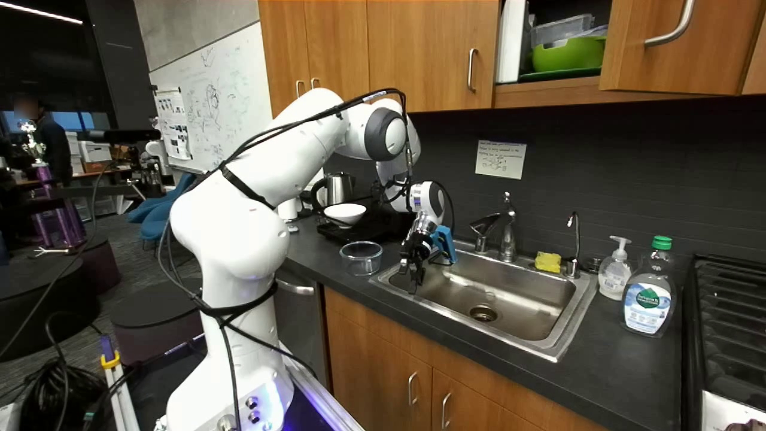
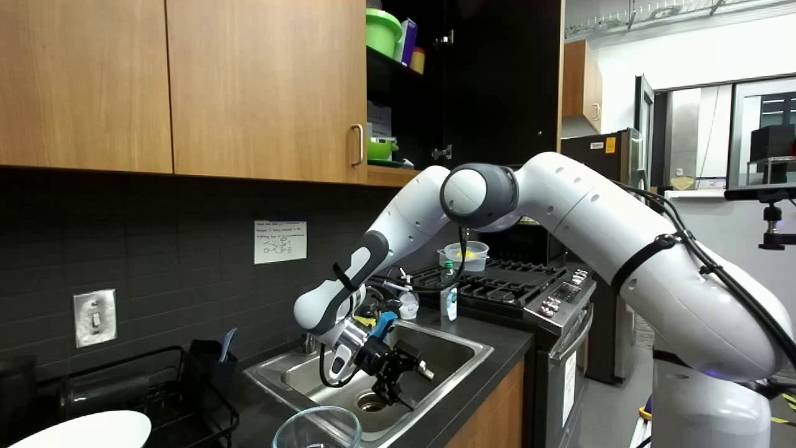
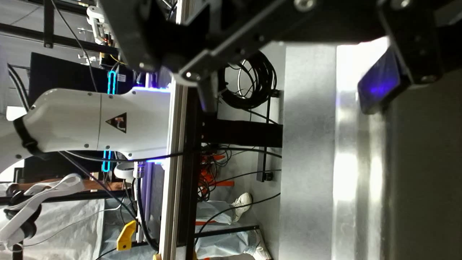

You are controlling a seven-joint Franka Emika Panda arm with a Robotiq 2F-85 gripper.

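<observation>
My gripper point(image 1: 414, 279) hangs over the left end of the steel sink point(image 1: 571, 324), tilted toward the front edge. In the wrist view its two fingers point(image 3: 381, 80) stand wide apart, with nothing between them. A clear glass bowl point(image 1: 361, 258) is on the counter just left of the sink, apart from the gripper; exterior view 2 shows it point(image 2: 317, 429) at the bottom edge. Behind the faucet side lies a yellow sponge point(image 1: 547, 262). The sink basin looks empty around its drain.
Right of the sink stand a soap pump point(image 1: 614, 269) and a green-capped dish soap bottle point(image 1: 648, 291), with the stove point(image 1: 729, 323) beyond. A white bowl point(image 1: 345, 213) rests on the black rack at the back left. The faucet point(image 1: 507, 230) rises behind the basin.
</observation>
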